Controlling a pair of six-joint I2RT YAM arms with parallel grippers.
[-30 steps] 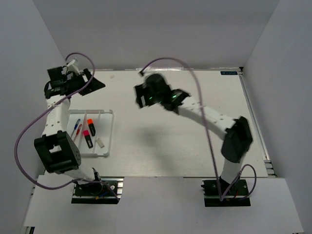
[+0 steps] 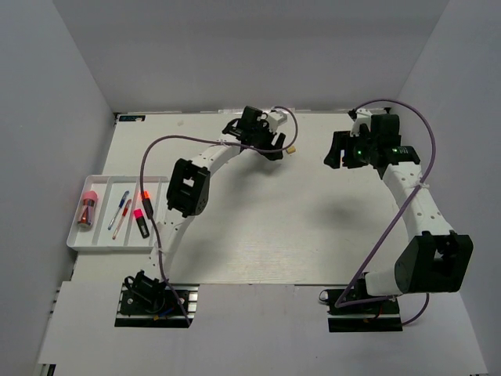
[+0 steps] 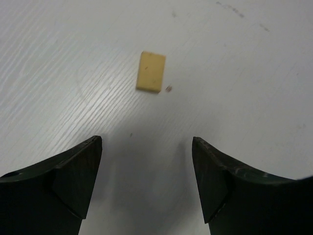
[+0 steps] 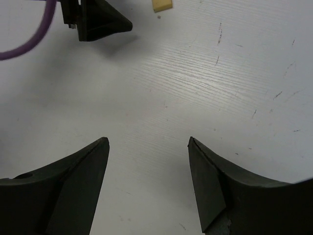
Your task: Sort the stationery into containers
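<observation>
A small tan block lies alone on the table, just beyond my left gripper in the left wrist view. That gripper is open, with only bare tabletop between its fingers. In the top view the block shows right beside the left fingertips. My right gripper stands open and empty to the right of it. At the left, a white divided tray holds a pink-topped jar, a blue pen, a red pen and a black marker with a red cap.
My left forearm and its purple cable cover the tray's right side, partly hiding a second marker with an orange cap. The middle and front of the table are clear. Walls close in the back and sides.
My left arm has swung right from over the tray to beside the tan block. The right arm has moved right, away from the table's middle. The block came into view and stays put.
</observation>
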